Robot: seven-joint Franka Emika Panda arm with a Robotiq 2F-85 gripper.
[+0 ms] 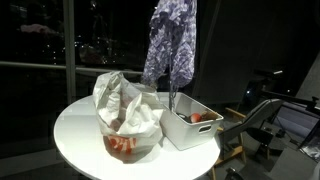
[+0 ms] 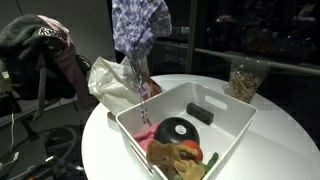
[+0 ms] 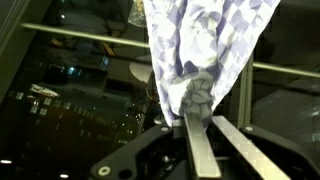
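A purple-and-white checkered cloth [image 1: 172,48] hangs high over the white bin [image 1: 183,134], its lower end near the bin's far side. In exterior view 2 the cloth [image 2: 140,32] dangles above the bin's left edge, with a thin strand trailing down. My gripper shows at the bottom of the wrist view, shut on the bunched cloth [image 3: 195,60]. Both exterior views cut it off above the top edge. Inside the bin [image 2: 236,128] lie a black round thing [image 2: 178,131], a brown plush [image 2: 172,160], something red [image 2: 190,148] and a dark block [image 2: 199,113].
A crumpled white plastic bag [image 1: 130,108] stands beside the bin on the round white table [image 1: 72,135]. A clear container [image 2: 247,78] with brown contents sits at the table's far side. Bare table lies right of the bin in exterior view 2.
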